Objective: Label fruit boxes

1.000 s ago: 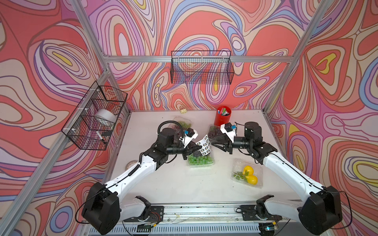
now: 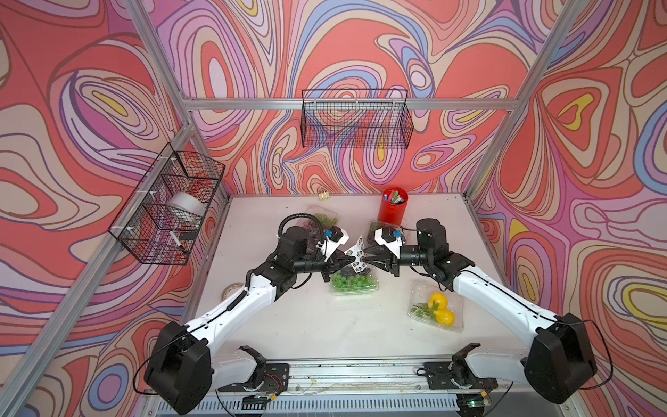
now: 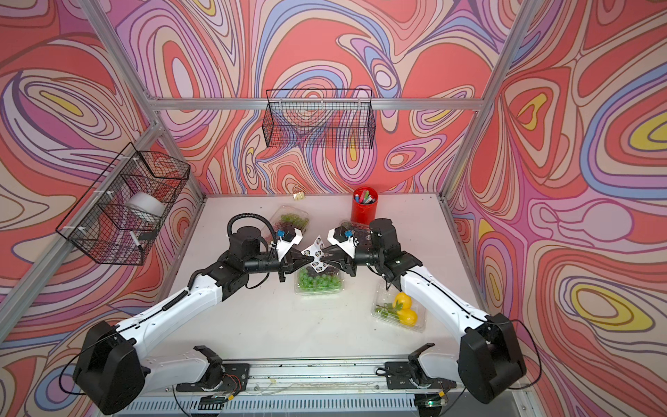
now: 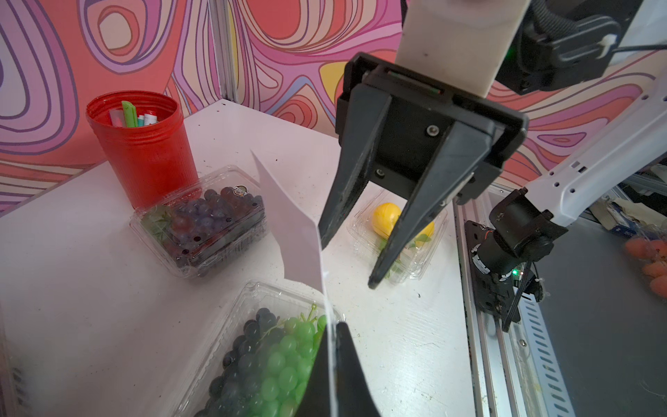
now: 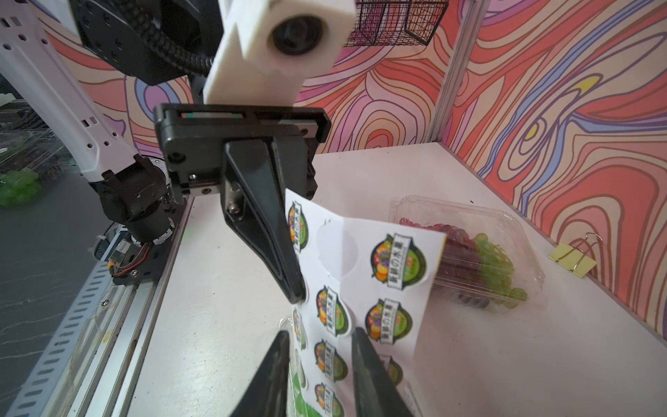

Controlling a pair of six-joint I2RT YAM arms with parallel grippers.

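Note:
A white sheet of round fruit labels (image 5: 389, 260) is bent along a fold. My left gripper (image 2: 348, 259) is shut on one edge of it, as the right wrist view shows. Facing it, my right gripper (image 2: 367, 259) is partly open. In the left wrist view its fingers (image 4: 410, 229) stand apart beside the sheet, one tip close to it; whether they touch cannot be told. Below lies a clear box of black and green grapes (image 4: 278, 361). A dark-grape box (image 4: 208, 219) with a small round mark, a red-and-green-grape box (image 5: 479, 260) and a yellow-fruit box (image 2: 437, 309) surround it.
A red bucket of pens (image 2: 394, 206) stands at the back right. A yellow binder clip (image 5: 573, 257) lies by the back edge. Wire baskets (image 2: 356, 121) hang on the frame. The front middle of the table is bare.
My right gripper has moved left, up to the label sheet. The sheet is more sharply bent now. The left arm and the boxes have stayed put.

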